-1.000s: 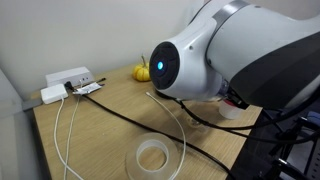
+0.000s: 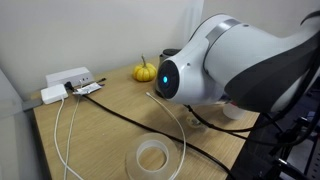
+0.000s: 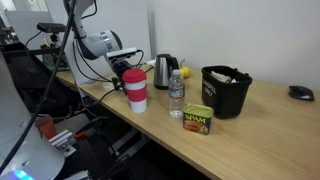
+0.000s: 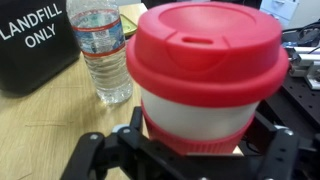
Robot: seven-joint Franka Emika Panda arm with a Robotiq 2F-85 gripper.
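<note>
A cup with a red lid, a white band and a red lower part fills much of the wrist view. It stands upright near the table's edge in exterior view 2, where the same cup shows in full. My gripper has its dark fingers spread on either side of the cup's lower body. Whether the pads touch it cannot be made out. Exterior view 1 shows only a pale part of the cup below the arm, with the fingers hidden.
Close by the cup stands a water bottle. A black bin, a SPAM can and a kettle are further along. Cables, a tape roll and a small pumpkin lie on the table. Its right part is clear.
In exterior view 1 the arm has come down, its blue light sitting lower than before. The red of the cup that showed earlier is now mostly covered by the arm.
</note>
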